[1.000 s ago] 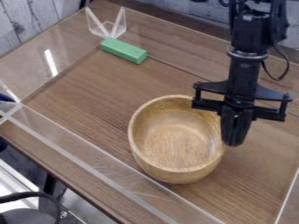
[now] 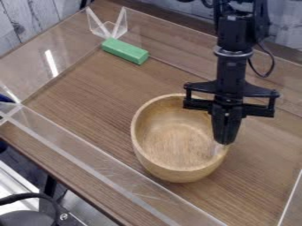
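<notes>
My black gripper (image 2: 224,132) reaches down over the right part of a large tan bowl (image 2: 165,146), its fingertips above the inside of the bowl near the right rim. The fingers look shut, with nothing visible between them. The bowl is empty as far as I can see, though the gripper hides part of its right side.
A green block (image 2: 124,50) lies at the back left, beside a clear angular object (image 2: 106,22). The wooden table (image 2: 83,101) is bare around the bowl. A black cabled object (image 2: 24,214) is at the bottom left corner.
The gripper has moved left, from the bowl's right edge to further over its inside. The bowl and green block look unmoved.
</notes>
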